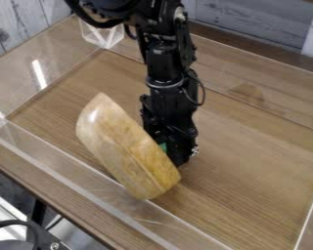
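Observation:
The black robot arm reaches down from the top centre, its gripper (170, 142) low over the wooden table (245, 166). Just in front of it a long, pale wooden curved piece (124, 146) leans diagonally toward the lower right, covering much of the fingertips. A small bit of something green shows between this piece and the gripper. The fingers appear closed on something there, but what exactly they grip is hidden.
Clear plastic edging runs along the table's left and front. A white object (312, 37) stands at the back right. The right half of the table is otherwise bare.

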